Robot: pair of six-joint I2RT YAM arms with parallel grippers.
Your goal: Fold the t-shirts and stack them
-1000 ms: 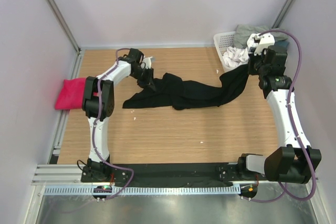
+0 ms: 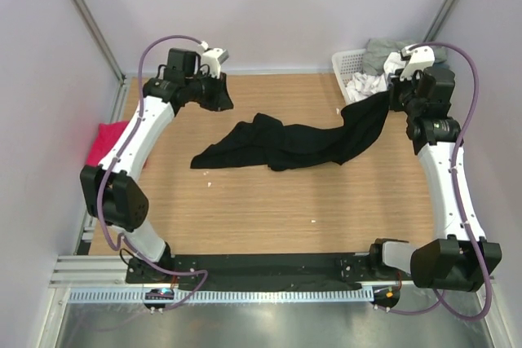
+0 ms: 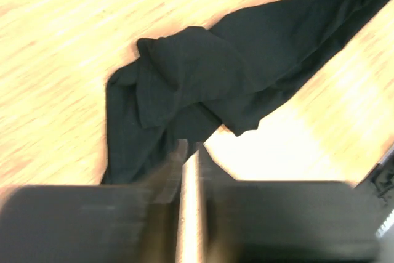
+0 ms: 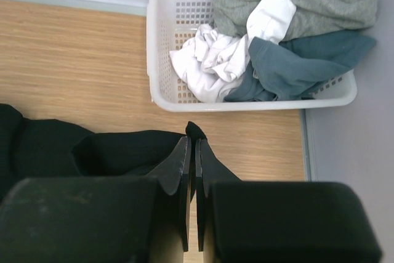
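Note:
A black t-shirt (image 2: pixel 302 144) lies crumpled and stretched across the wooden table, its right end lifted by my right gripper (image 2: pixel 395 94), which is shut on it. In the right wrist view a tip of black cloth (image 4: pixel 196 131) shows between those fingers. My left gripper (image 2: pixel 220 99) is raised above the table, up and left of the shirt, holding nothing; in the left wrist view its fingers are blurred, with a narrow gap between them.
A white basket (image 4: pixel 258 106) with white, grey and teal clothes stands at the back right. A red folded cloth (image 2: pixel 106 143) lies at the left edge. The front of the table is clear.
My left arm has risen and pulled back from over the shirt's left part. My right arm has shifted slightly up and right, still holding the shirt's end.

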